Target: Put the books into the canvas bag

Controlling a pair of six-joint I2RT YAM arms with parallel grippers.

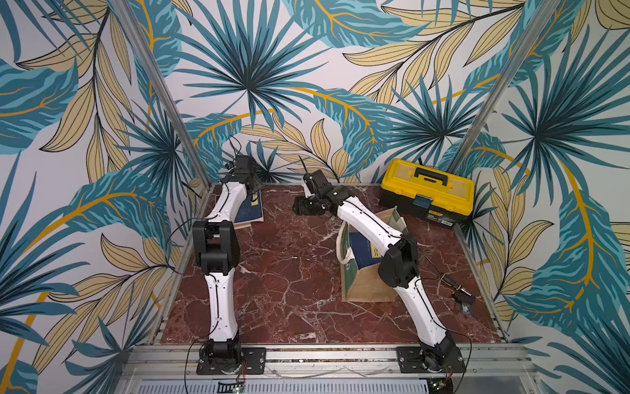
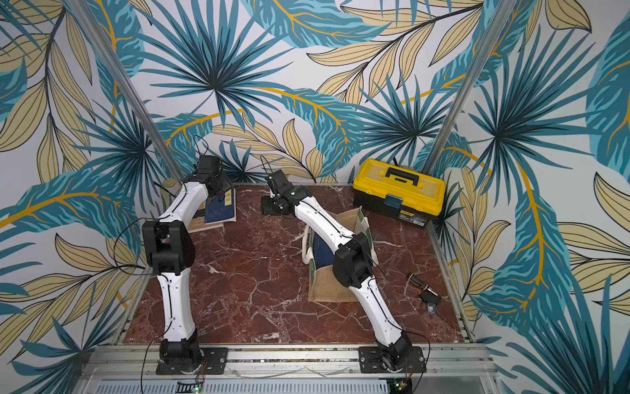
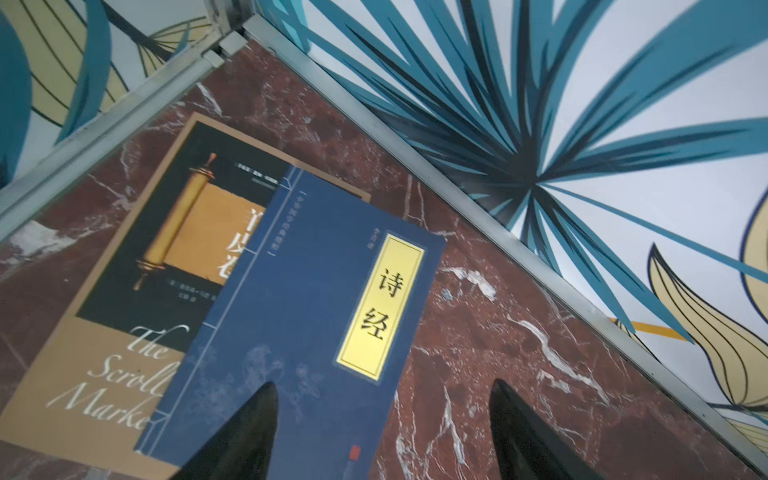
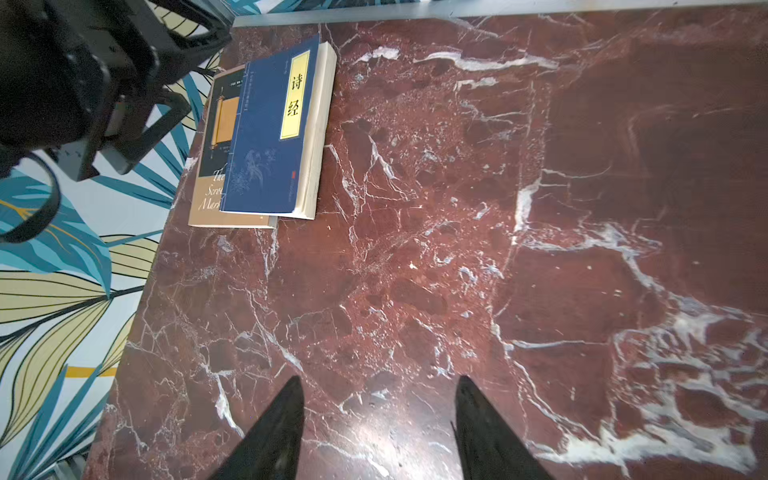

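Note:
Two books lie overlapped at the back left of the table: the blue book (image 3: 280,320) on top of a tan-and-black book (image 3: 104,368). My left gripper hangs above them, its blurred fingers apart and nothing held. My right gripper is over bare table to the right of the books, fingers open and empty. The canvas bag (image 2: 331,289) lies at the centre right under my right arm, with a blue book (image 1: 361,246) inside.
A yellow toolbox (image 1: 426,184) stands at the back right. A screwdriver (image 1: 452,285) and small object lie at the right side. The table's front middle (image 1: 275,295) is clear.

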